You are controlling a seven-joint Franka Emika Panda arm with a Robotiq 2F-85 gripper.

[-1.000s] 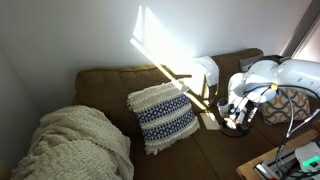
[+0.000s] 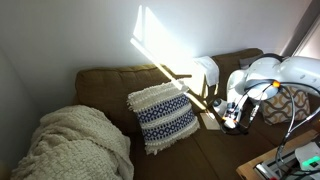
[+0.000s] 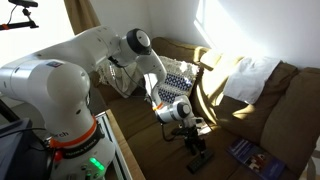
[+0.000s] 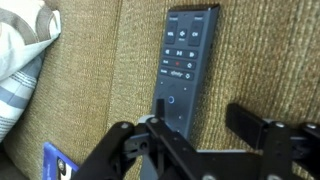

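A dark grey remote control [image 4: 183, 65] with rows of buttons lies on the brown couch fabric in the wrist view. My gripper is above its lower part, fingers apart. The left finger [image 4: 158, 140] covers part of the remote's near end, while the right finger [image 4: 250, 125] stands over bare fabric to its right. No grip on the remote shows. In exterior view 2 my gripper [image 3: 193, 143] points down at the seat, close above a dark flat shape [image 3: 188, 163] that looks like the remote.
A blue-covered book or case [image 3: 258, 158] lies to the right on the seat. Behind are a white cloth [image 3: 250, 80] over the backrest and a blue-and-white pillow [image 2: 165, 115]. A cream knitted blanket [image 2: 75, 140] fills the couch's left end. Bare seat lies between.
The arm and gripper have shifted slightly and sit at about the same height over the seat. Pillow, blanket and cloth have stayed where they were.
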